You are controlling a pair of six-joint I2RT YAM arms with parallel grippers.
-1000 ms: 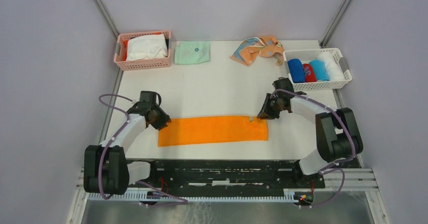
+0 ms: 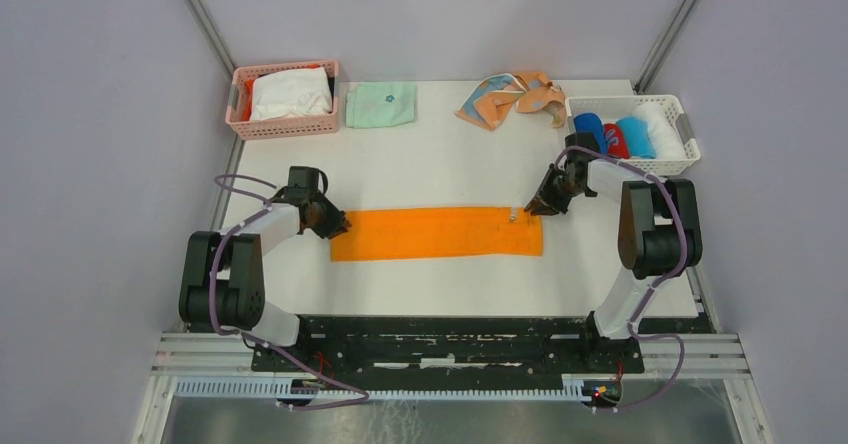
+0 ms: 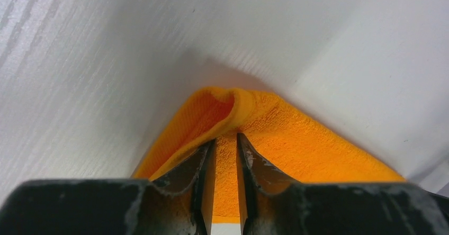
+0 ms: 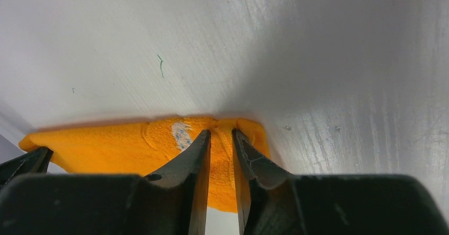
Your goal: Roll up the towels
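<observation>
An orange towel (image 2: 435, 234) lies as a long flat strip across the middle of the table. At its far left corner, my left gripper (image 2: 346, 226) is shut on the fabric. The left wrist view shows the raised, folded edge of the towel (image 3: 233, 108) at the fingertips of the left gripper. My right gripper (image 2: 532, 210) is at the far right corner, with orange fabric between and below its fingers. Only a narrow gap separates those fingers, and whether they grip the cloth cannot be told. A pale label (image 4: 181, 134) shows near that corner.
At the back left a pink basket (image 2: 295, 124) holds white cloth, beside a folded mint towel (image 2: 381, 105). A crumpled orange and blue cloth (image 2: 510, 97) lies at the back. A white basket (image 2: 640, 166) with rolled towels stands close behind the right arm.
Both grippers and the orange towel have shifted together toward the back of the table and slightly to the right. The towel stays stretched out as a strip.
</observation>
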